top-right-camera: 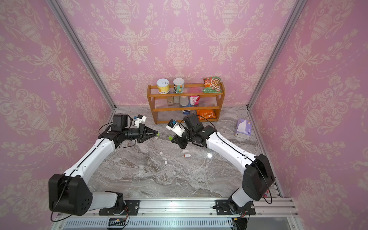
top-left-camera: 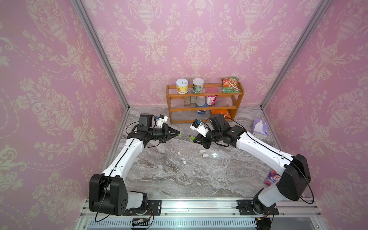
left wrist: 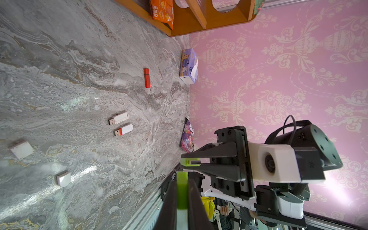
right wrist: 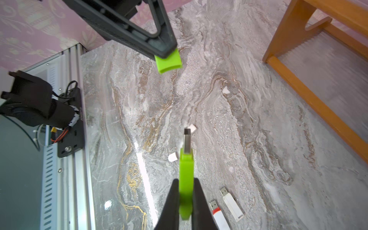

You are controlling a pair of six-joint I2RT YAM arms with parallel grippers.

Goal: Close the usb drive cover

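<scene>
My right gripper is shut, and a thin grey metal piece like a usb drive's plug sticks out past its green pads; the drive's body is hidden. My left gripper is also shut, with nothing showing between its green fingertips. Raised above the table, the two face each other, tips apart. A small white piece like a cover lies on the table towards the shelf. Two more white covers lie in front. Nearby are a white uncapped drive and a white-and-red one.
A red stick-shaped item lies farther right on the marble table. The wooden shelf with cans and bags stands at the back. A purple tissue box sits at the right edge. The front of the table is largely clear.
</scene>
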